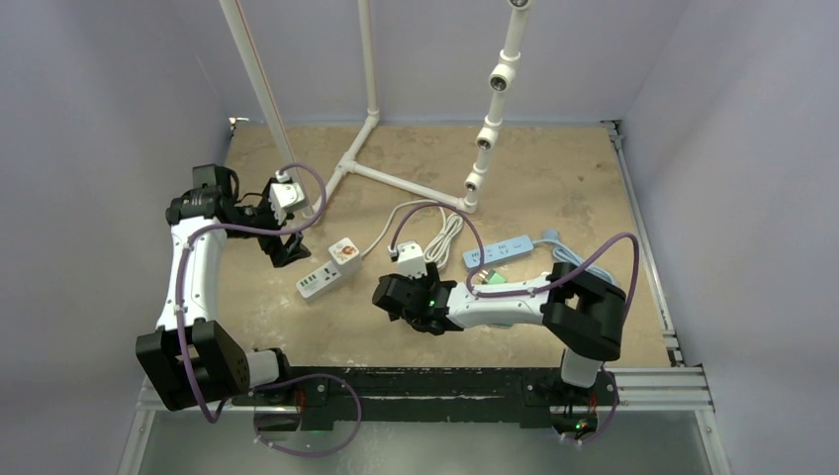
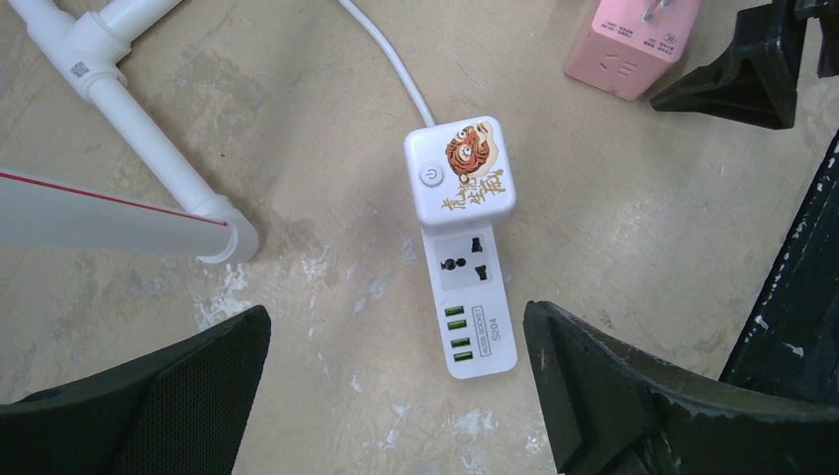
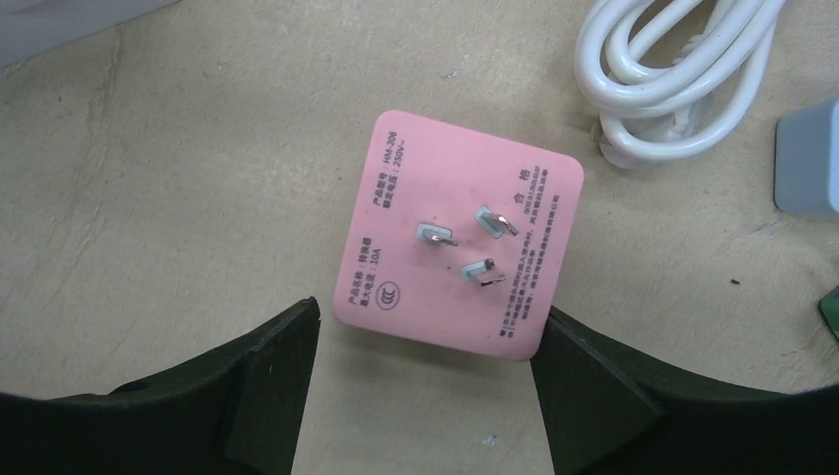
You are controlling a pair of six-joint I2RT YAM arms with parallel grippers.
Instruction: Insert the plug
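A pink cube plug adapter (image 3: 445, 307), three prongs facing up, lies on the board just ahead of my right gripper, whose fingers are apart on either side of its near edge; the top view hides it under that arm. The white power strip (image 1: 317, 280), with cube top, socket and USB ports, lies left of centre; the left wrist view shows its socket (image 2: 463, 259). My left gripper stands open above it at the left, holding nothing.
A coiled white cable (image 1: 443, 237), a blue strip (image 1: 495, 252) with coiled cord and a green adapter (image 1: 495, 279) lie centre-right. White pipes (image 1: 396, 180) cross the back. The front middle is clear.
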